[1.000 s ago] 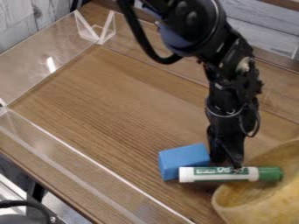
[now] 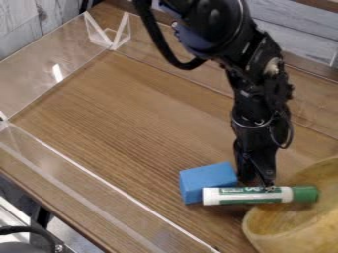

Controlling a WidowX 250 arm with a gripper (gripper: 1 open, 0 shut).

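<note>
The black gripper (image 2: 258, 178) reaches down at the right, its tip just behind a green-and-white marker (image 2: 260, 195). Its fingers look closed, with nothing clearly between them, though the tips are partly hidden. The marker lies horizontally in front of a blue block (image 2: 205, 180), its right end over the wooden bowl (image 2: 297, 231) at the bottom right.
The wooden table (image 2: 119, 124) is clear across the middle and left. Clear plastic walls line the left and front-left edges. A black cable (image 2: 38, 233) is at the bottom-left corner.
</note>
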